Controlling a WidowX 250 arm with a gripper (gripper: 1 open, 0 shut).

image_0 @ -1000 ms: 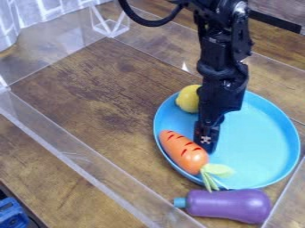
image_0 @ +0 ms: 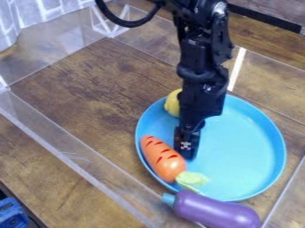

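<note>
My black gripper (image_0: 186, 139) reaches down into a light blue plate (image_0: 244, 151), its tips low beside a toy carrot (image_0: 162, 157) with a pale green top, which lies on the plate's left side. A yellow toy (image_0: 173, 101) is partly hidden behind the gripper at the back of the plate. I see nothing clearly held, though the fingertips are dark and hard to make out.
A purple toy eggplant (image_0: 217, 210) lies in front of the plate. Clear plastic walls border the wooden surface (image_0: 84, 89), which is bare on the left. A blue object (image_0: 10, 215) sits at the lower left.
The gripper, plate, carrot, yellow toy and eggplant have all shifted left in the view, by a small amount.
</note>
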